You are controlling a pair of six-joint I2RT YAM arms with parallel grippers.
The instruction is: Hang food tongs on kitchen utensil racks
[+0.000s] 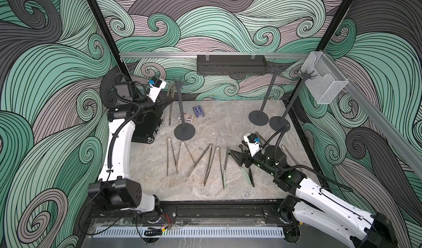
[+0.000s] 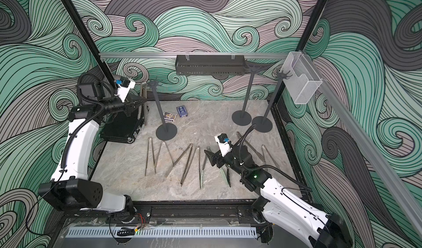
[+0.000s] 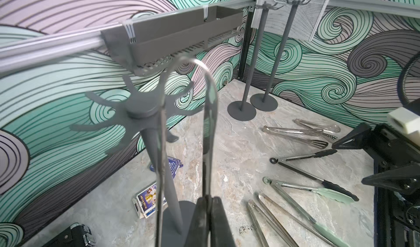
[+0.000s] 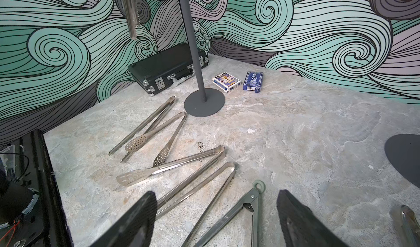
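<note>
In the left wrist view, steel tongs point(image 3: 209, 111) stand upright in my left gripper, shut on them, their looped end beside the hook crown of the near rack point(image 3: 137, 107); whether they touch a hook is unclear. Two more racks point(image 1: 259, 118) point(image 1: 279, 123) stand at the back right. Several steel tongs point(image 4: 188, 159) and silicone-tipped tongs point(image 4: 238, 212) lie across the table. My right gripper hovers low above green tongs at the right, its fingers apart, nothing seen held.
A black case point(image 4: 161, 67) sits at the left, two card boxes point(image 4: 252, 81) behind the left rack. A black wall shelf point(image 1: 230, 63) and a mesh basket point(image 1: 323, 78) hang on rails. The centre-back table point(image 1: 224, 116) is clear.
</note>
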